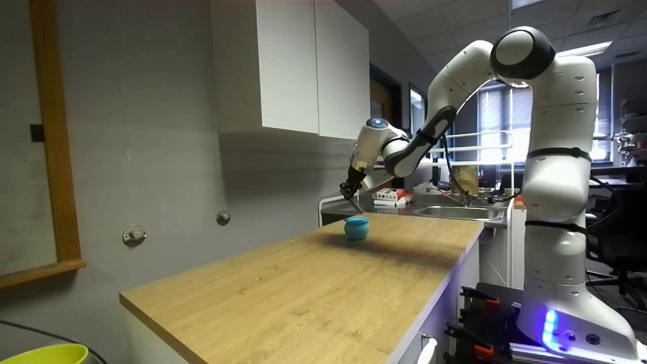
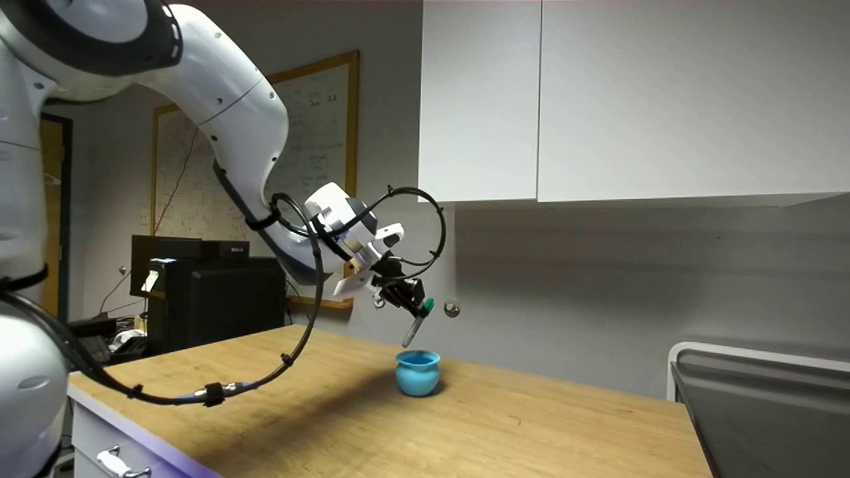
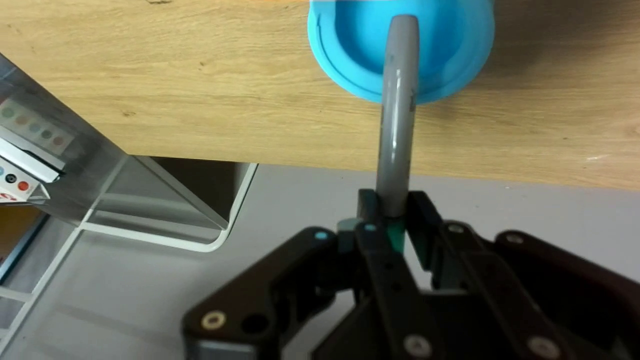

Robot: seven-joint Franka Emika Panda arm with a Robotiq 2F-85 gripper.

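Observation:
A grey marker (image 3: 397, 114) with a green end is held in my gripper, which is shut on it near the green part. The blue pot (image 2: 418, 374) stands upright on the wooden counter. In exterior view 2 the marker (image 2: 412, 330) hangs tilted, its lower tip just above the pot's rim and apart from it. From the wrist the marker's far end overlaps the mouth of the pot (image 3: 447, 84). Exterior view 1 has the gripper (image 1: 353, 197) slightly above and left of the pot (image 1: 356, 228).
Bare wooden countertop (image 1: 273, 279) stretches toward the front. White cabinets (image 2: 637, 103) hang on the wall above. A white-framed metal rack (image 2: 757, 358) borders the counter's far end, and a sink (image 1: 461, 212) lies beyond.

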